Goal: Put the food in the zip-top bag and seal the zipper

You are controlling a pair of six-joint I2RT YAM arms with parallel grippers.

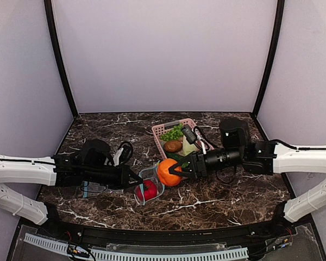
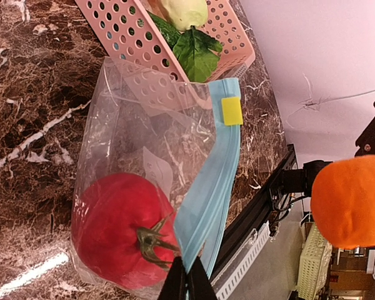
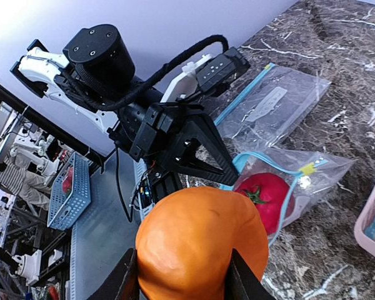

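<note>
A clear zip top bag [image 2: 131, 137] with a blue zipper strip [image 2: 206, 187] lies with its mouth open, a red tomato-like food [image 2: 122, 228] inside. Pinched in the shut tips of my left gripper is the bag's blue edge. My right gripper is shut on an orange round food [image 3: 194, 234], held in the air. From the top view this orange food [image 1: 168, 172] hangs just right of the bag [image 1: 158, 189], partly over its side. The orange hides much of my right fingers in the right wrist view.
The pink basket [image 1: 158, 130] behind the bag holds green grapes [image 1: 173, 133], a brown round food [image 1: 173, 145] and other vegetables. Another flat bag [image 3: 275, 103] lies left of the filled one. Front right of the table is clear.
</note>
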